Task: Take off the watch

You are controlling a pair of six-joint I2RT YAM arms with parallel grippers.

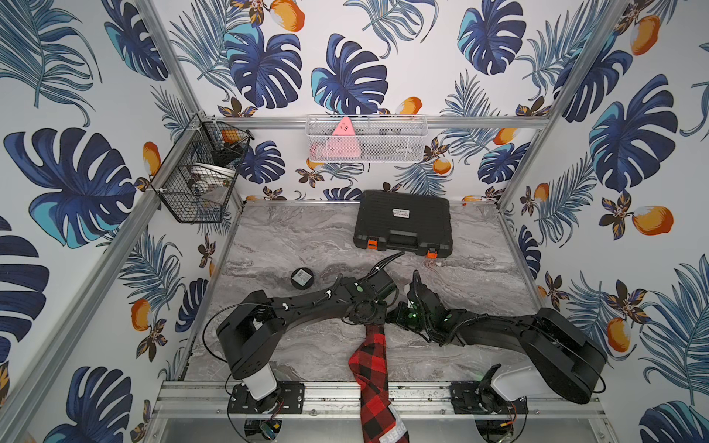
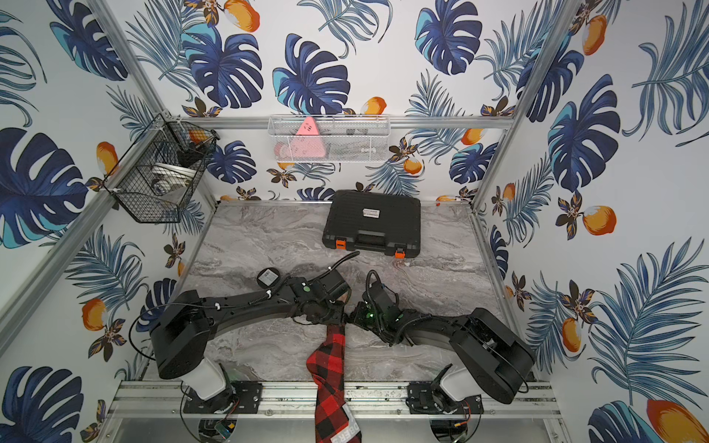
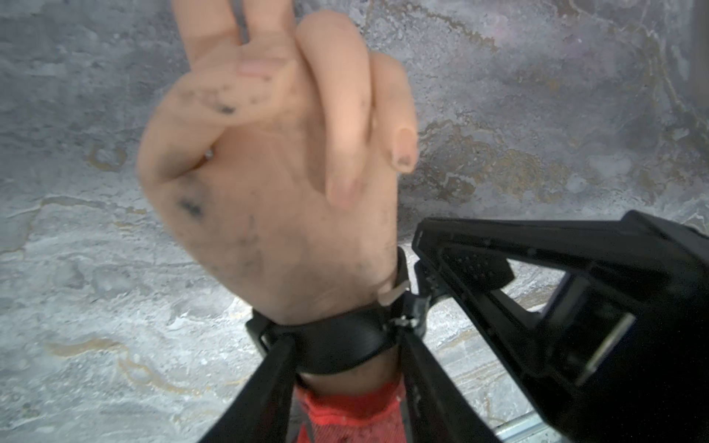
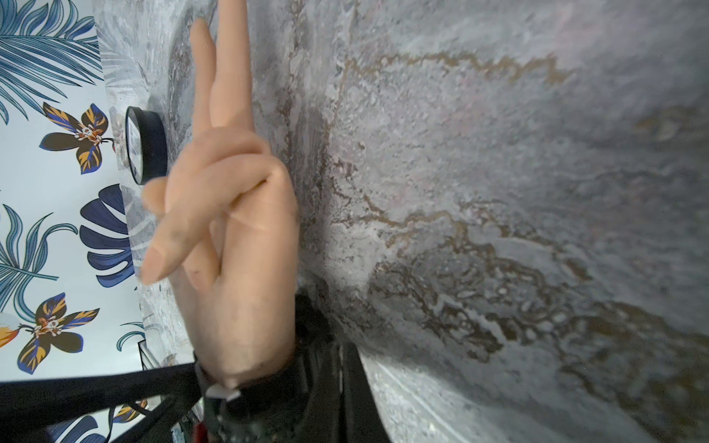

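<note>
A mannequin hand (image 3: 280,184) in a red plaid sleeve (image 1: 373,361) wears a black watch (image 3: 339,339) on its wrist, the band across it. My left gripper is over that wrist at the band, fingers apart on either side; whether they touch it is unclear. My right gripper is at the wrist's right side beside the watch, its fingers together. Whether it pinches part of the strap is hidden. Both overhead views mostly hide the hand under my left arm.
A closed black case (image 1: 402,221) lies at the back of the marble table. A round black object (image 1: 302,277) sits left of centre. Wire baskets (image 1: 206,177) hang on the left and back rails. The back left of the table is clear.
</note>
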